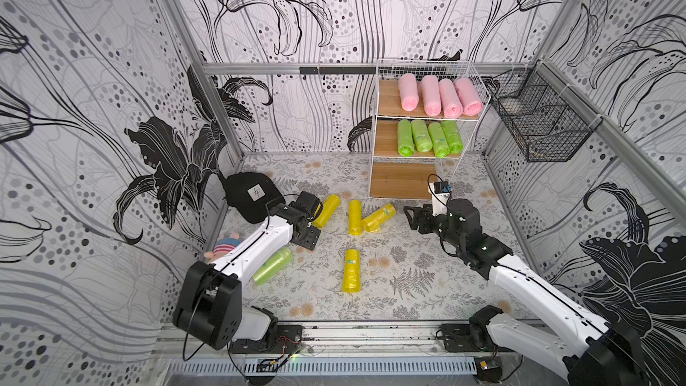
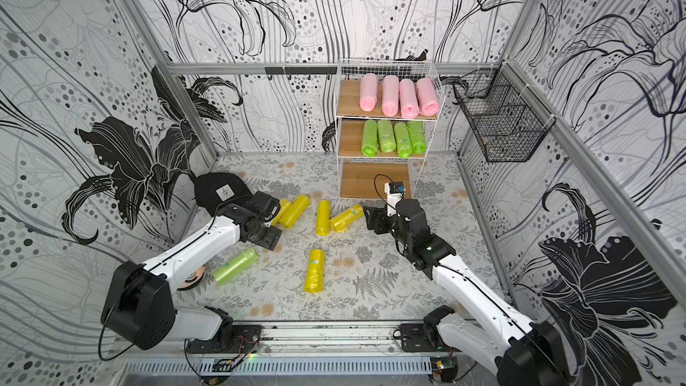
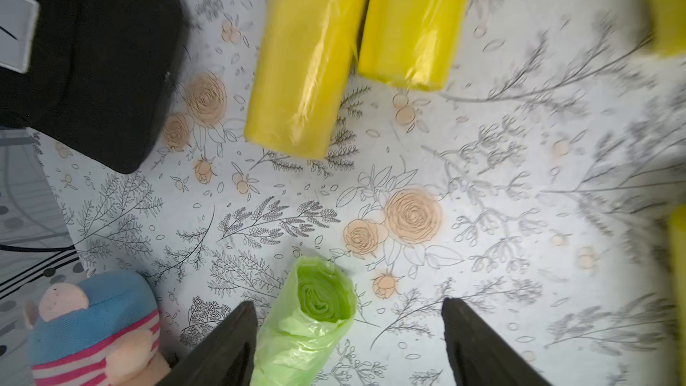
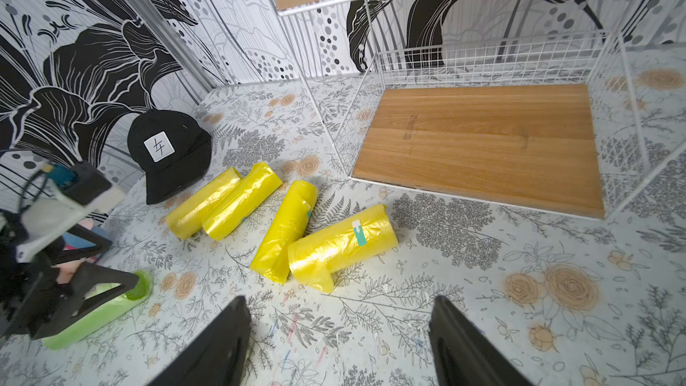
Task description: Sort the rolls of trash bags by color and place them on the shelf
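Several yellow rolls (image 1: 352,270) lie on the table, in a loose group before the shelf's empty bottom level (image 2: 375,171), with one nearer the front. A light green roll (image 2: 235,266) lies at front left. Pink rolls (image 2: 389,93) fill the top level and green rolls (image 2: 386,135) the middle one. My left gripper hangs open above the table, the green roll's end in view between its fingers and yellow rolls farther beyond. My right gripper stands open, facing the bottom level and yellow rolls, nothing between its fingers.
A black cap (image 1: 246,189) lies at back left, with a striped plush toy (image 3: 93,328) in front of it. A black wire basket (image 1: 543,128) hangs on the right wall. The table right of the yellow rolls is mostly clear.
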